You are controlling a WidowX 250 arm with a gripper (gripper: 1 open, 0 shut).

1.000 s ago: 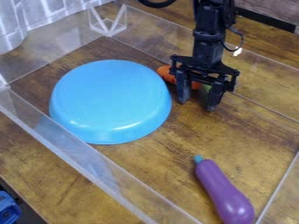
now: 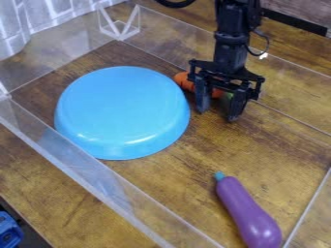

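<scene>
My black gripper [image 2: 223,97] is lowered at the upper middle of the table, over a small orange object [image 2: 189,79] and something greenish mostly hidden between or behind its fingers. Whether the fingers are shut on either cannot be told. A large light-blue disc [image 2: 119,111], like an upturned plate or lid, lies just left of the gripper. A purple eggplant-like object [image 2: 250,213] with a teal tip lies at the lower right.
A clear wall or edge [image 2: 77,180] runs diagonally along the lower left, with a blue object [image 2: 7,232] beyond it. A white bracket [image 2: 119,27] is at the upper left. Wooden table is free below the gripper.
</scene>
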